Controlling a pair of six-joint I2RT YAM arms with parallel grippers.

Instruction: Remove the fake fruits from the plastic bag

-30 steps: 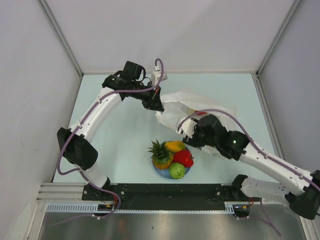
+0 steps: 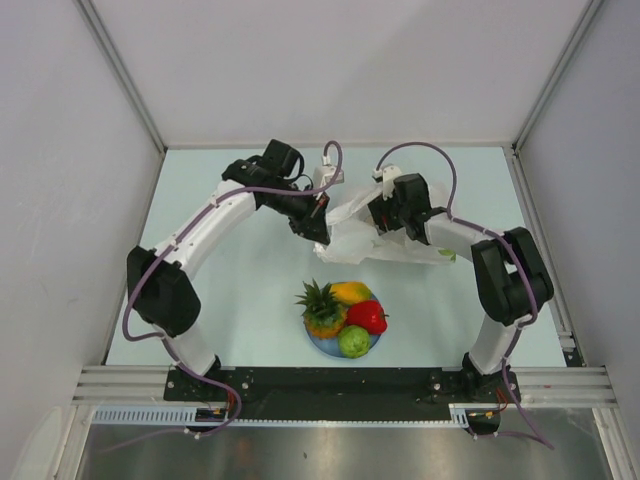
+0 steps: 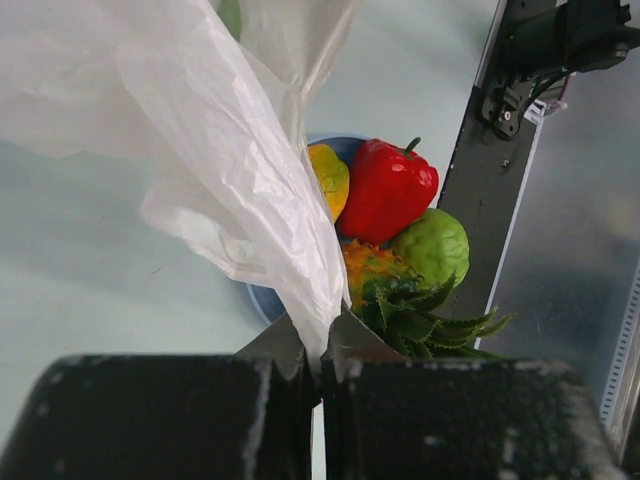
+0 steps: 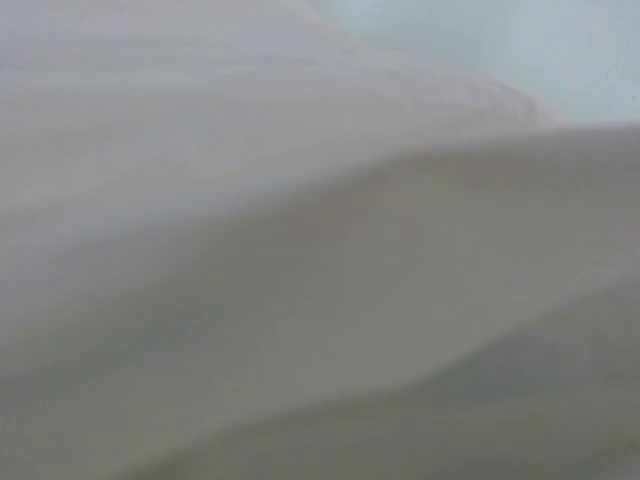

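Observation:
The white plastic bag lies crumpled at the middle right of the table. In the left wrist view my left gripper is shut on a gathered edge of the bag, stretching it up. My right gripper is open at the bag's mouth, its fingers partly hidden by plastic. White plastic fills most of the blurred right wrist view, so what lies between those fingers is hidden. On a blue plate sit a pineapple, a yellow fruit, a red pepper and a green fruit.
A small green patch shows at the bag's right side; I cannot tell whether it is print or fruit. The loaded plate stands just in front of the bag. Bare table lies to the left, and more is free at the front right.
My right gripper has moved back from near the plate to the bag's mouth. The red item seen inside a second ago is now hidden. My left gripper shifted slightly, and the bag's right side sagged.

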